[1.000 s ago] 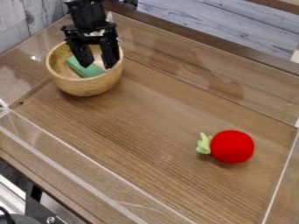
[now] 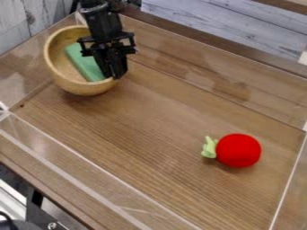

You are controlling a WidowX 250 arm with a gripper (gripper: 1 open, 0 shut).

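A wooden bowl (image 2: 71, 83) at the upper left of the camera view holds a green object (image 2: 82, 63). My black gripper (image 2: 111, 63) is over the bowl's right part, its fingers reaching down beside the green object. The fingers overlap the bowl's rim from this angle, and I cannot tell whether they touch or hold anything.
A red tomato-like object (image 2: 238, 151) with a green top lies at the lower right of the wooden table (image 2: 144, 162). The middle and upper right of the table are clear. A light wall or edge runs along the left.
My gripper has moved lower and slightly right. The bowl has shifted a little left, and the green object inside looks more upright or raised along its length.
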